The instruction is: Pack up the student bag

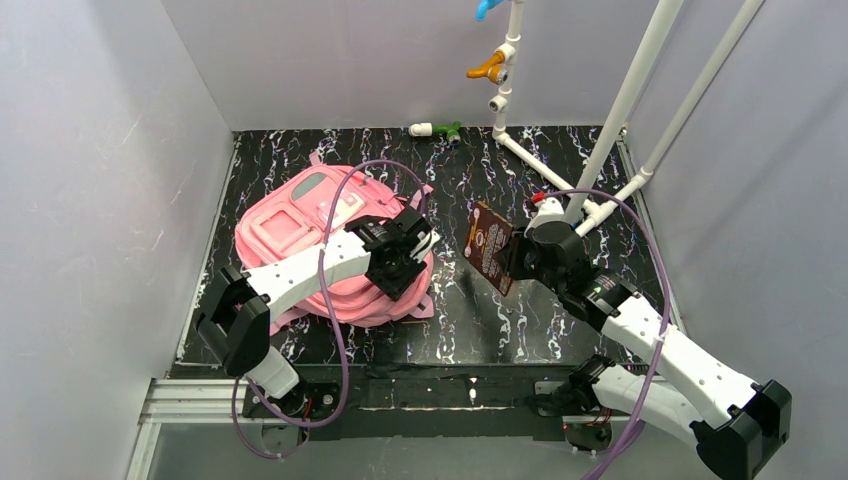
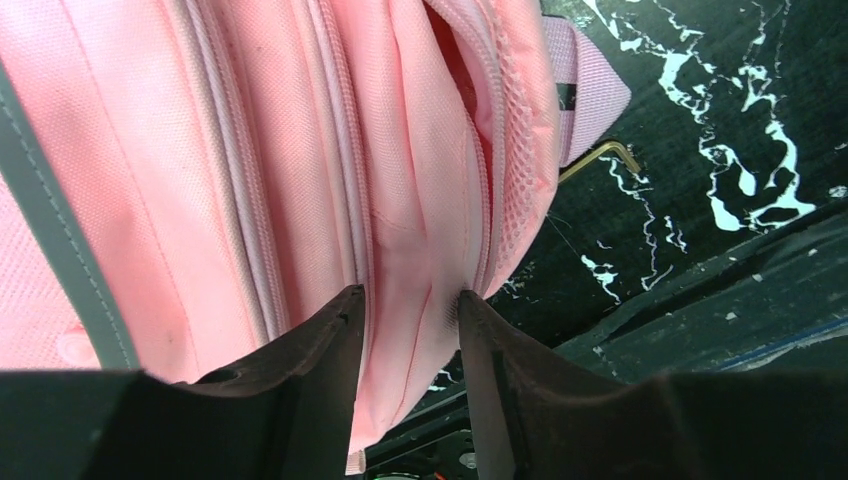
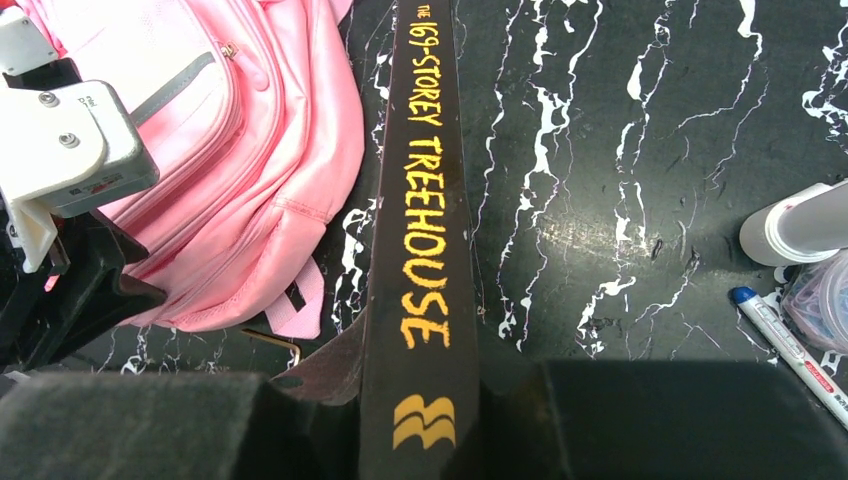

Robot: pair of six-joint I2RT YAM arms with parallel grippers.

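The pink student bag (image 1: 285, 225) lies on the left of the dark table, front pocket up. Over its lower right side, my left gripper stands part open. Pink fabric and a zip seam lie below and between its fingers; whether they touch the cloth I cannot tell. An opening with a mesh edge shows beyond them at the bag's side. My right gripper (image 1: 512, 256) is shut on a dark book (image 1: 488, 247), held up off the table right of the bag. Its spine, reading "The 169-Storey Treehouse", faces the right wrist camera.
White pipes (image 1: 625, 95) stand at the right back, and a green fitting (image 1: 447, 131) lies at the back. A marker (image 3: 790, 345) and a clear round tub (image 3: 825, 300) lie at the right. Bare table separates bag and book.
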